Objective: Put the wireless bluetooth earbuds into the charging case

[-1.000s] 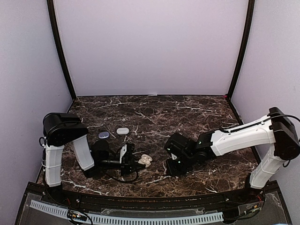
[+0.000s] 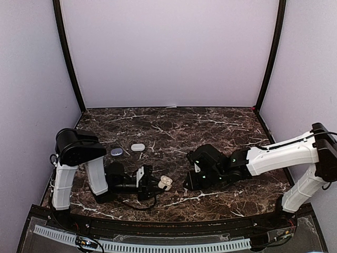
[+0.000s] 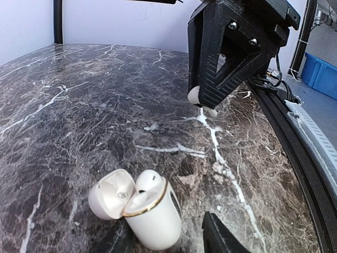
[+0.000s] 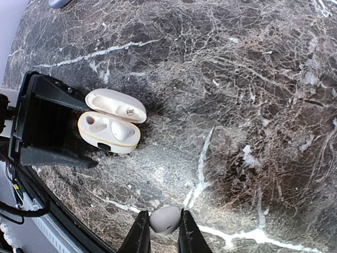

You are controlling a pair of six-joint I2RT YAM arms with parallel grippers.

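The white charging case stands on the marble table with its lid raised. One earbud sits in one of its slots; the other slot is an empty dark hollow. My left gripper is open at the case, a finger on each side, with a gap showing beside the case in the left wrist view. Shut on a second white earbud, my right gripper hangs a short way to the right of the case. Most of that earbud is hidden by the fingers in the left wrist view.
Behind the left arm lie a white oval object and a grey-blue oval one. A black rail runs along the front edge. The back and middle of the table are clear.
Both arms have shifted slightly. The case went a little right with my left gripper. My right gripper has moved slightly left and back.
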